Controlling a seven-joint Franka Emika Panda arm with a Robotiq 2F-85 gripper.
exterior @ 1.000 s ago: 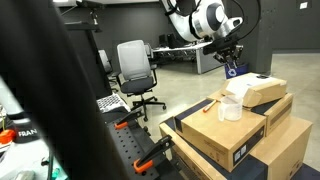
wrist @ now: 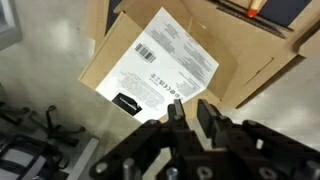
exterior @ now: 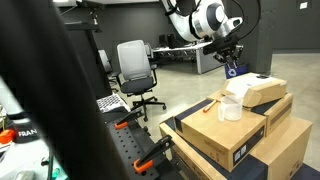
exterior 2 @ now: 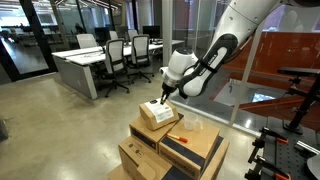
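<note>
My gripper is open, with nothing between its fingers. In the wrist view it reaches over the lower edge of a tan cardboard box with a printed white label (wrist: 160, 65); the label bears a barcode and a black patch. An orange marker (wrist: 254, 9) lies near the top right corner there. In exterior view 1 an orange marker (exterior: 209, 106) rests on a brown cardboard box (exterior: 210, 126), beside a translucent white container (exterior: 231, 107). Whether the gripper touches the labelled box I cannot tell.
A smaller box (exterior: 262, 92) sits behind the container, and more cardboard boxes (exterior: 282, 150) are stacked around. A white robot arm reaches over the boxes. Office chairs (exterior: 137, 70) are farther back. Open floor (exterior 2: 60, 140) lies at the left.
</note>
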